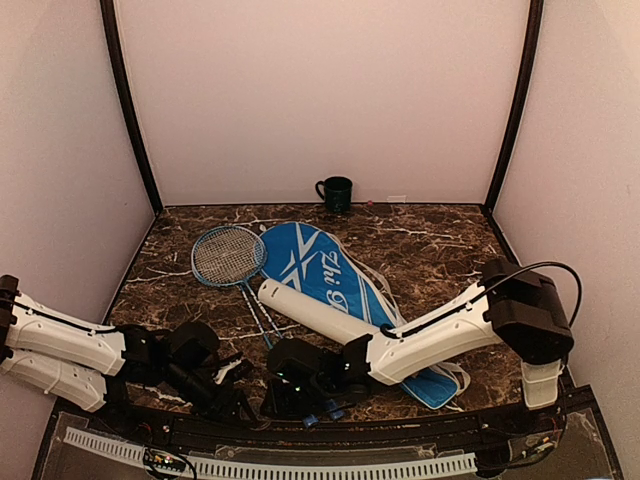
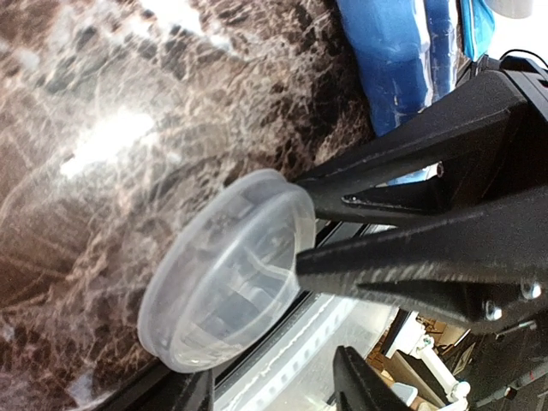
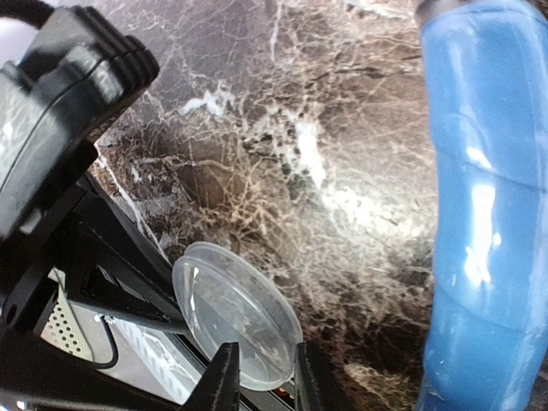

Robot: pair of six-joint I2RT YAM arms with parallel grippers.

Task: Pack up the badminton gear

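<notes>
A clear plastic lid stands tilted on edge near the table's front edge; the right wrist view shows it too (image 3: 235, 317). My left gripper (image 1: 240, 408) is at its left side, part open. Around the lid's right edge, in the left wrist view, are the spread fingers of my right gripper; whether they touch it I cannot tell. Blue-gripped rackets (image 1: 228, 256) lie left of centre, their handles partly under my right arm. A white tube (image 1: 305, 308) rests on the blue racket bag (image 1: 318, 258).
A dark mug (image 1: 337, 194) stands at the back wall. The blue racket grip (image 3: 484, 205) lies close beside my right gripper. Both arms crowd the front edge; the table's back right is clear.
</notes>
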